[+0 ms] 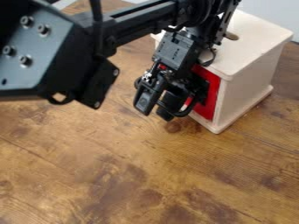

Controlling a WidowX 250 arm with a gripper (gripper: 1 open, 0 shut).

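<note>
A cream box (243, 86) stands at the upper right with a red panel (205, 105) on the side facing the arm. My black gripper (163, 101) is close against that red side, angled down, covering much of it. Whether its fingers are open or shut, and whether anything is between them, is hard to tell among the dark parts.
The wooden floor (117, 171) is clear to the left and in front of the box. A round hole is in the box top, partly behind the arm.
</note>
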